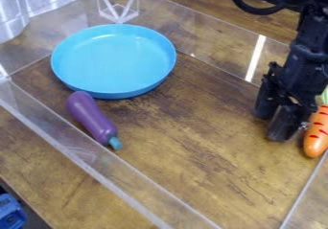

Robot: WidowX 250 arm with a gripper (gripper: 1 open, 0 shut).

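Note:
The black gripper is low at the right side of the wooden surface, its fingers down beside an orange carrot that lies at the right edge. Whether the fingers are open or shut is hard to tell against the dark wood. A blue round tray sits at the upper left. A purple eggplant toy lies below it, left of centre.
Clear plastic walls border the wooden surface. Behind the gripper, something pale green shows at the right edge. A blue object is at the lower left corner. The middle is clear.

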